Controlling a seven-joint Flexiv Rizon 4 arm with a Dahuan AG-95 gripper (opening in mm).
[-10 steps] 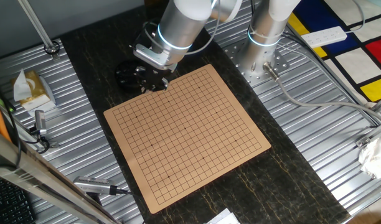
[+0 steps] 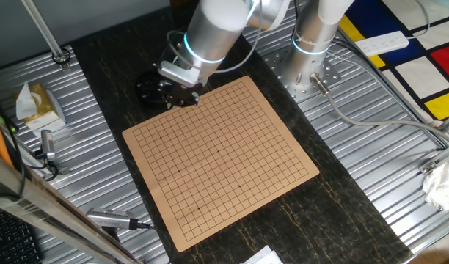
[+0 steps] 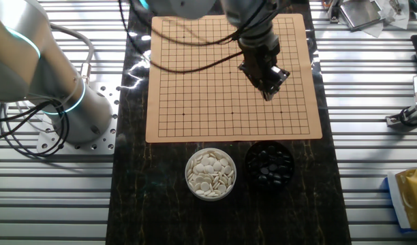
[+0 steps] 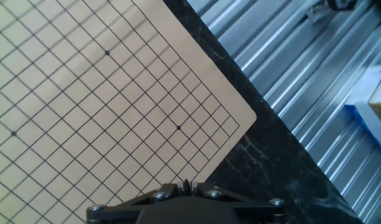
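Observation:
A tan go board (image 2: 221, 161) with a black grid lies flat on the dark tabletop, no stones on it. My gripper (image 3: 268, 87) hangs over the board near the bowl side. In the wrist view, the fingers (image 4: 170, 188) meet at the bottom centre; the gripper looks shut, with nothing visible between them. A white bowl (image 3: 189, 178) full of white stones (image 3: 210, 171) stands beside the board. Next to it is a black bowl (image 3: 249, 155) with black stones (image 3: 268, 170). The arm hides the white bowl in exterior view 1.
A tissue box (image 2: 47, 108) stands on the ribbed metal surface at the left. A silver clamp-like device (image 2: 111, 218) is near the board's corner. White paper (image 2: 265, 257) lies at the front edge. Dark tabletop beyond the bowls is bare.
Over the last second the arm's wrist section has shifted slightly downward and left in exterior view 1. The gripper stays close to the same board edge. Board and black bowl have not moved.

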